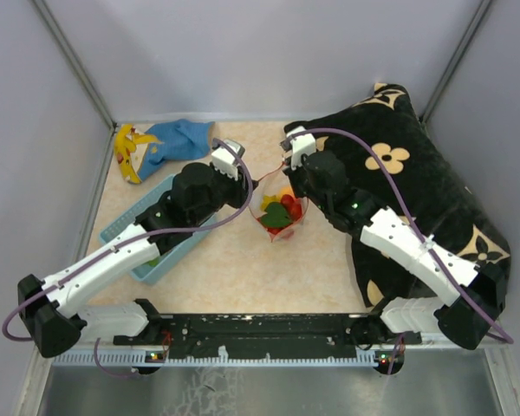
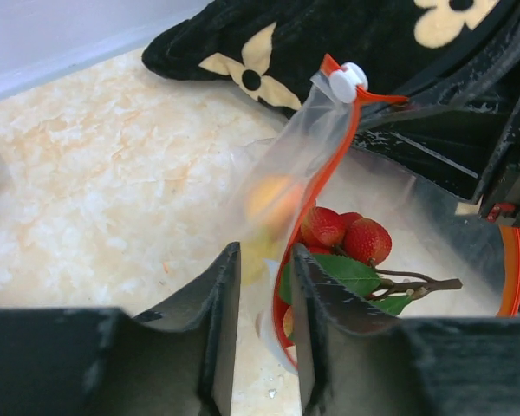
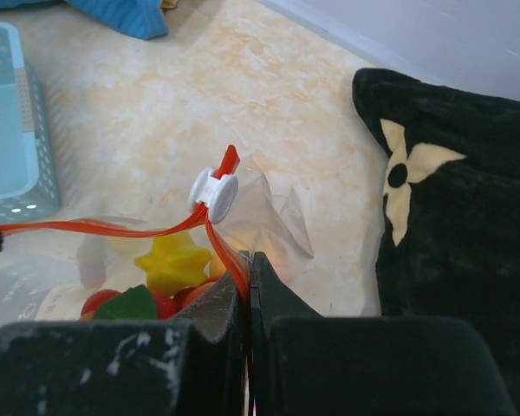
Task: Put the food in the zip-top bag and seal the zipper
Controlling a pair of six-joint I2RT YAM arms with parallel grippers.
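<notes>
The clear zip bag (image 1: 277,208) with red-orange zipper edge and white slider (image 3: 213,192) stands mid-table holding red lychees (image 2: 364,241), yellow fruit (image 3: 172,260) and green leaves (image 2: 338,277). My right gripper is shut on the bag's zipper edge, upper right of the bag. My left gripper is at the bag's left rim, fingertips part open with the orange edge beside the right finger; whether it touches is unclear.
A blue basket (image 1: 130,225) lies at the left. A blue and yellow cloth (image 1: 173,139) lies at the back left. A black floral cushion (image 1: 425,208) covers the right side. The front table is clear.
</notes>
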